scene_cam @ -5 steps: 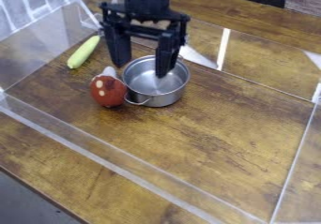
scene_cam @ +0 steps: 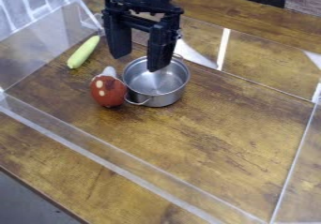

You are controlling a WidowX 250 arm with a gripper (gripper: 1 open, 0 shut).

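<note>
The black gripper [scene_cam: 139,42] hangs above a steel pot [scene_cam: 166,85], its two fingers spread apart and open, with nothing seen between them. Left of the pot, and close to its handle, sits a red, apple-like object [scene_cam: 108,91] with pale spots. The red object has a small whitish stem, partly visible behind it. Farther back on the left lies a pale green, elongated vegetable [scene_cam: 83,52].
The wooden table [scene_cam: 213,153] is clear across the right and front. Clear, tape-like strips and panels run along its sides. A white slatted frame stands at the back left, and a dark edge lies at the back right.
Since about a second ago the gripper has risen away from the pot. The pot, red object and green vegetable have stayed where they were.
</note>
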